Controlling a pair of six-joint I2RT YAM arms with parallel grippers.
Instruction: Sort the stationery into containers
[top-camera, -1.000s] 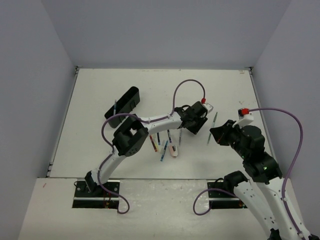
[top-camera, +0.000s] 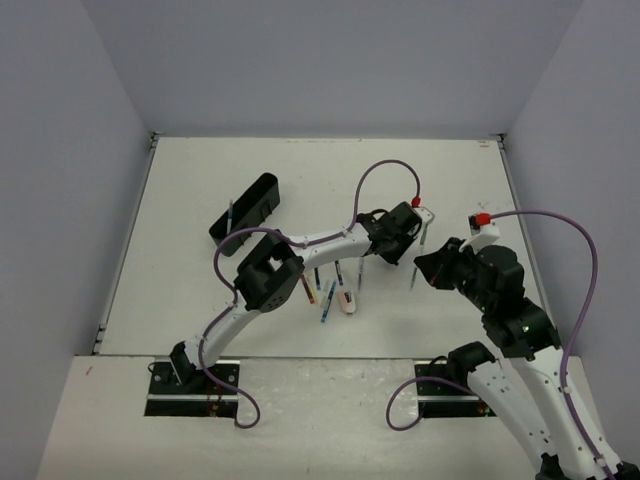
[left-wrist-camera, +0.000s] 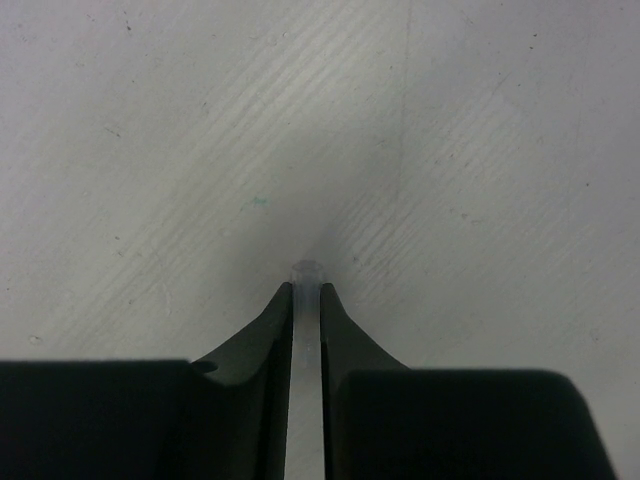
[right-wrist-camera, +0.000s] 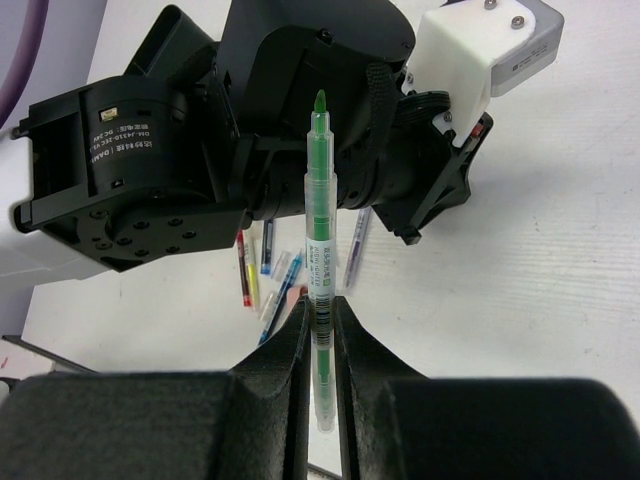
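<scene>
In the right wrist view a slim clear pen with green inside and a green tip (right-wrist-camera: 320, 200) stands upright between the fingers of my right gripper, which is shut on it. From above, the pen (top-camera: 420, 255) is a thin pale line by the right gripper (top-camera: 418, 262). My left gripper is shut on a small clear tube, whose rounded end (left-wrist-camera: 307, 270) pokes out beyond the fingertips. The left arm's end (top-camera: 400, 235) is close to the pen's upper end in the top view. Its fingertips are hard to make out there.
A black open container (top-camera: 262, 203) with a pen (top-camera: 230, 215) in it stands at the back left. Several pens, among them a blue one (top-camera: 328, 302), and a pinkish object (top-camera: 346, 301) lie near the middle. The table's back right is clear.
The left arm has shifted slightly right, and the right gripper with its pen slightly left, so the gap between arm and pen is smaller. The stationery on the table has not moved.
</scene>
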